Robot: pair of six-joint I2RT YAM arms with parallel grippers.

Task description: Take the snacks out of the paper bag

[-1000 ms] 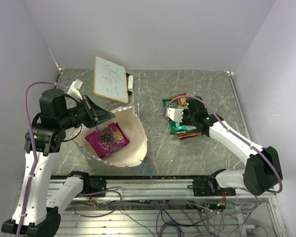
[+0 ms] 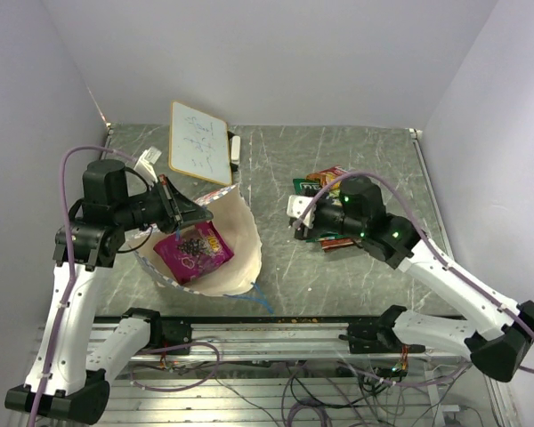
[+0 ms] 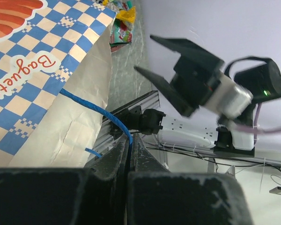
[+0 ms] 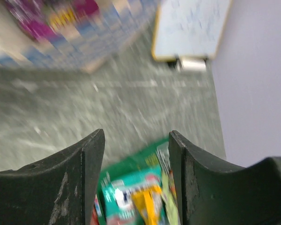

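Observation:
The paper bag (image 2: 243,233) stands with its mouth facing up on the left side of the table. Inside lies one purple snack pack (image 2: 193,253) with a dark fruit picture. In the left wrist view, a blue cord handle (image 3: 96,108) of the bag runs between the fingertips of my left gripper, which is shut on it. My right gripper has its fingers apart and nothing held between them. It hovers over the table beside a pile of snacks, green pack (image 4: 131,190) included, which its arm partly covers from above.
A whiteboard (image 2: 199,142) lies at the back beside a white eraser-like block (image 2: 236,151). Bare table (image 2: 289,280) separates the bag from the snack pile. Walls close in the sides and back.
My right gripper has moved left and toward the bag from over the snack pile, its arm reaching further across. The left arm has shifted only slightly; the purple pack stays inside the bag.

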